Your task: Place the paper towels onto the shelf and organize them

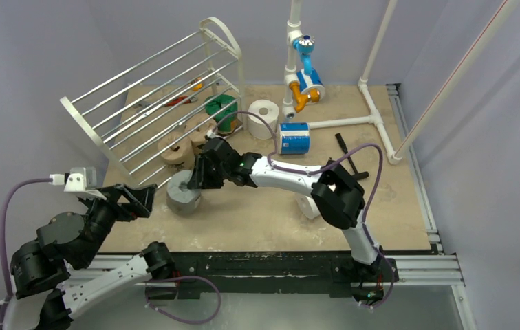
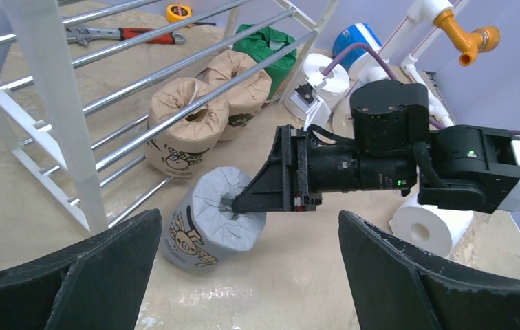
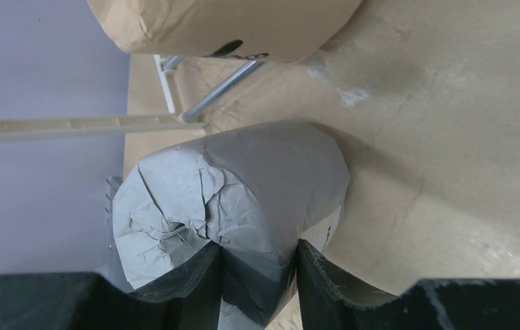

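Note:
My right gripper is shut on the near wall of a grey-wrapped paper roll (image 2: 206,223), one finger reaching into its core. The roll leans a little and is in front of the white rack's (image 2: 82,165) left front end; whether its base touches the table cannot be told. On the rack's lower level stand two brown-wrapped rolls (image 2: 178,137) and a green-wrapped roll (image 2: 271,48) in a row. Off to the left, my left gripper (image 1: 148,201) stays open and empty, facing the grey roll from a distance.
Behind the right arm are a white roll (image 1: 263,118) and a blue-wrapped roll (image 1: 294,138). Another white roll (image 2: 430,223) lies on its side under the arm. Pipes (image 1: 343,124) and a hammer (image 1: 351,158) occupy the right side. The table's front middle is bare.

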